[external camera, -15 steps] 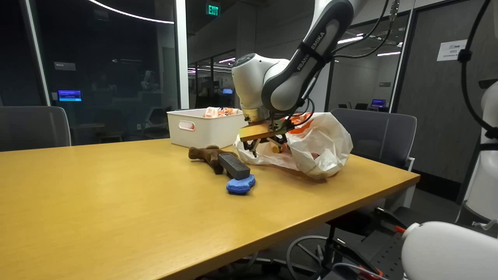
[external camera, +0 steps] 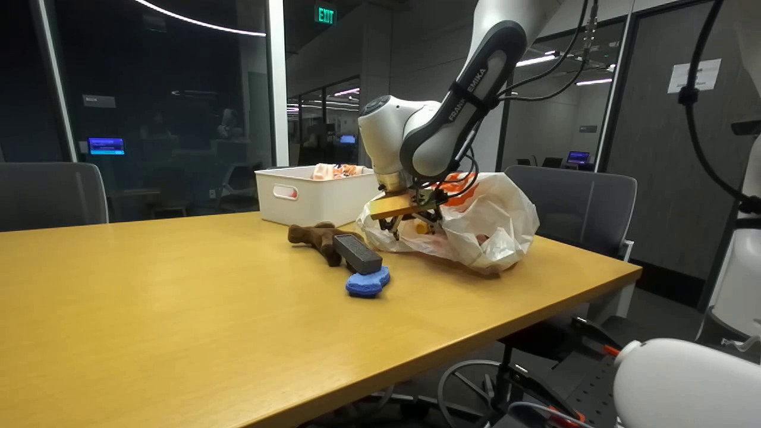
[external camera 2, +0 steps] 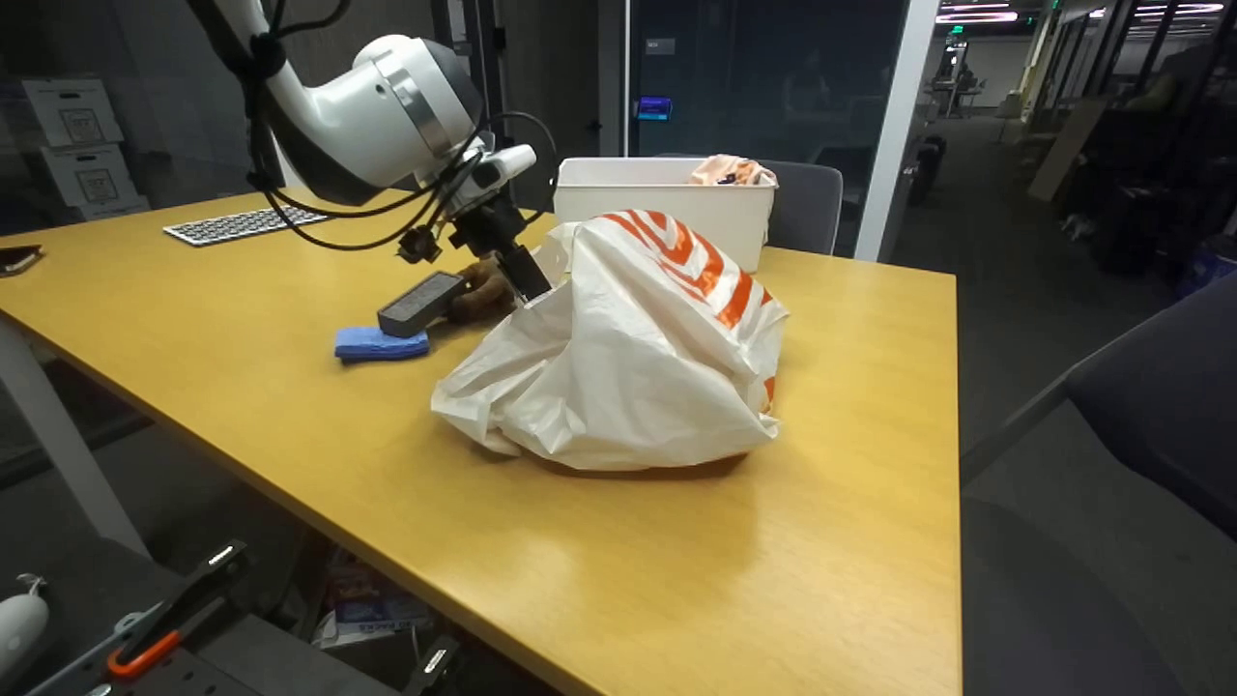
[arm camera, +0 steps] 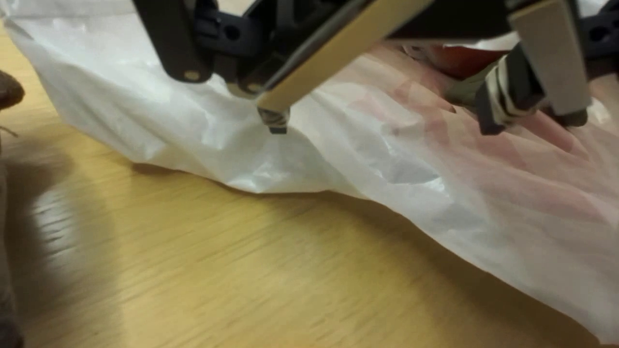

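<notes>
A crumpled white plastic bag [external camera: 492, 221] with orange print lies on the table, its mouth facing the gripper; in exterior view 2 its closed side [external camera 2: 632, 371] faces the camera. My gripper [external camera: 415, 229] is at the bag's mouth, tilted down. The wrist view shows the gripper open, fingertips wide apart over the white film [arm camera: 232, 151], with nothing held between them. Reddish and greenish contents show dimly behind the right finger [arm camera: 554, 58]. An orange-yellow item [external camera: 422, 227] shows in the mouth. Whether a fingertip touches the film, I cannot tell.
Left of the bag lie a brown plush toy [external camera: 314, 235], a dark grey eraser-like block [external camera: 358, 254] and a blue sponge [external camera: 368, 282], close together. Behind stands a white bin [external camera: 307, 198] with cloth in it. The table's left side [external camera: 142, 307] is clear.
My gripper has come down slightly and shifted a little right, further into the bag's mouth. The bag and the other objects look unmoved.
</notes>
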